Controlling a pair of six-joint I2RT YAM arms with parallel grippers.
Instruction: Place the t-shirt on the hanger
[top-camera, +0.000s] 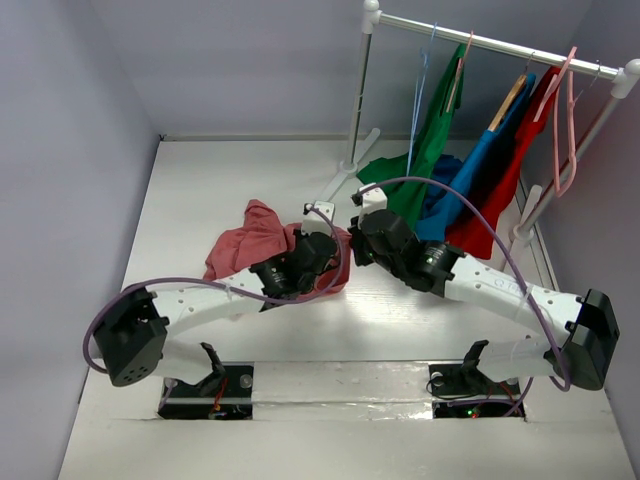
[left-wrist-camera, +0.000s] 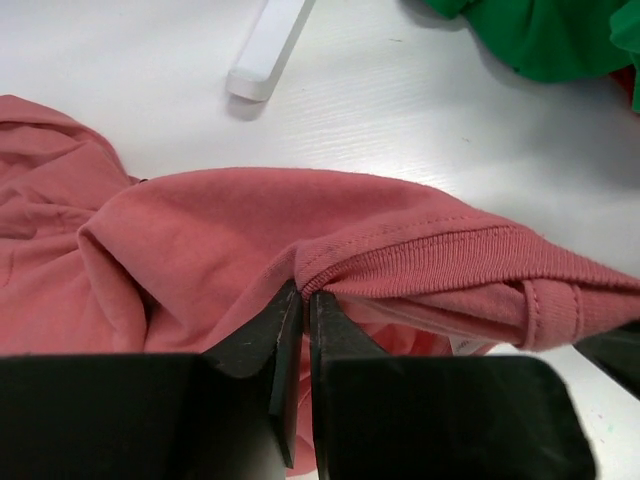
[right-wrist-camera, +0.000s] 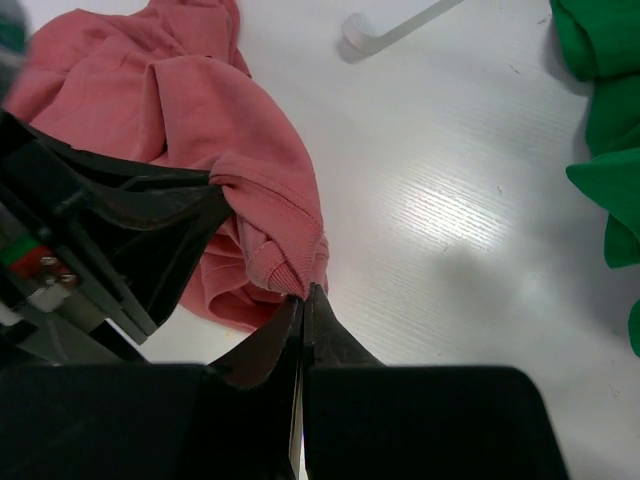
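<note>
The pinkish-red t-shirt (top-camera: 240, 240) lies bunched on the left of the white surface, its ribbed neckline (left-wrist-camera: 440, 255) lifted and stretched between my two grippers. In the left wrist view, my left gripper is shut on one part of that ribbed edge. My right gripper is shut on the shirt's edge a short way to the right, with the cloth ending at its fingertips. Empty hangers, a light-blue one (top-camera: 418, 100) and a pink one (top-camera: 572, 140), hang on the rack. Most of the shirt's lower body is hidden beneath the left arm.
The white rack (top-camera: 490, 43) stands at the back right, holding a green garment (top-camera: 432, 140), a blue garment (top-camera: 482, 160) and a red garment (top-camera: 510, 170). Its left foot (top-camera: 345, 172) reaches toward the shirt. Clear surface lies in front of the right arm.
</note>
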